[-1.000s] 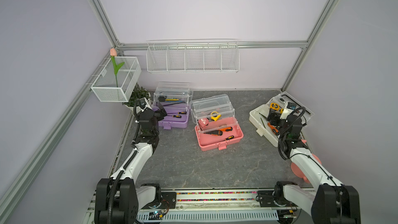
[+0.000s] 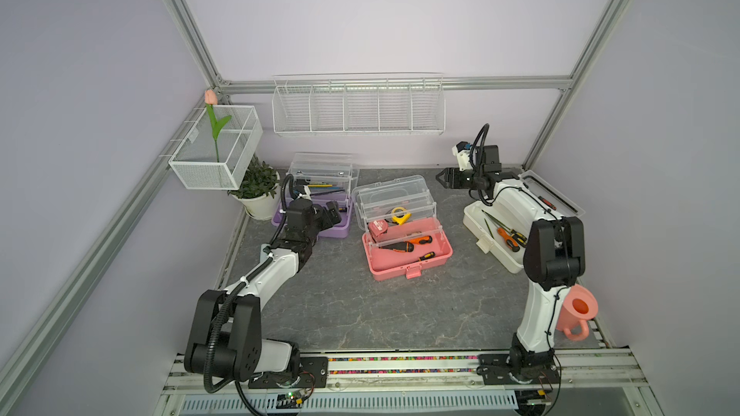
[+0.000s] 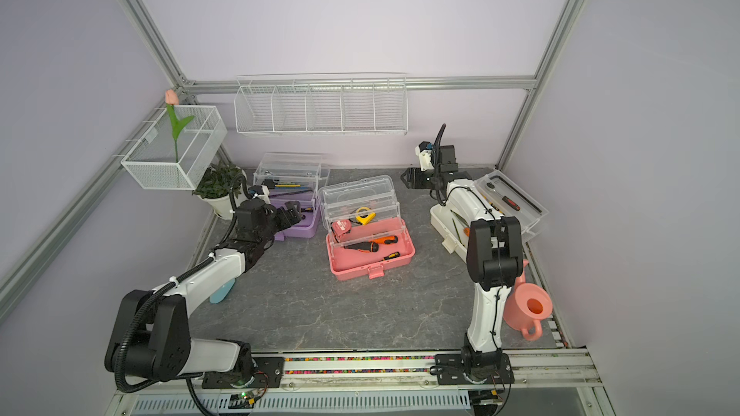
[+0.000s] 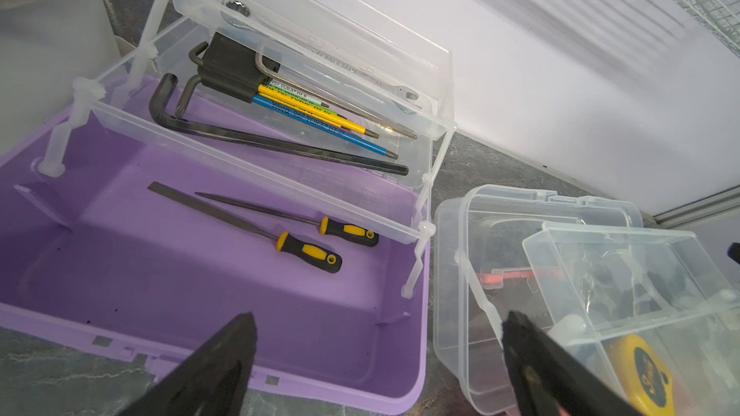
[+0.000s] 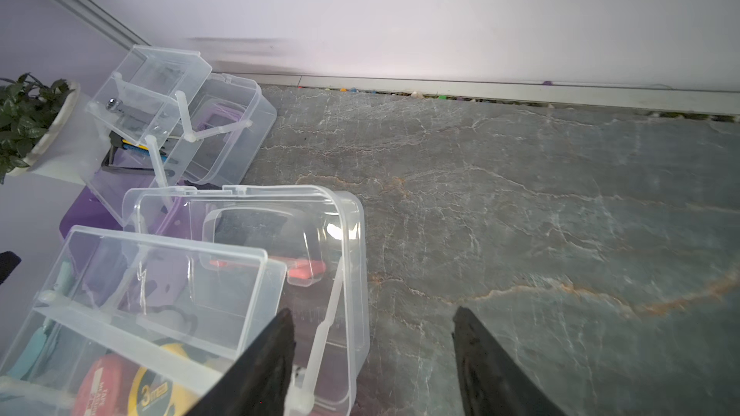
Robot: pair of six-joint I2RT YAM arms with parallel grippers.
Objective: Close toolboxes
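Observation:
Three toolboxes stand with clear lids up: a purple one [image 4: 115, 262] at the back left, with hex keys and files; a pink one [image 2: 406, 265] in the middle, with tape measures and tools; a cream one [image 2: 497, 258] at the right, with pliers and screwdrivers. My left gripper [image 2: 331, 214] hangs open over the front of the purple box, nothing between its fingers. My right gripper [image 2: 445, 178] is raised near the pink box's lid [image 5: 200, 292], at its back right, fingers apart and empty.
A potted plant [image 2: 258, 200] and hanging white basket [image 2: 216, 177] are at the left. A wire rack [image 2: 358, 108] hangs on the back wall. A pink watering can [image 3: 524, 308] stands front right. The front middle table [image 2: 385, 312] is clear.
My right gripper has swung back and left from over the cream box to behind it, beside the pink box. My left gripper has moved slightly right over the purple box.

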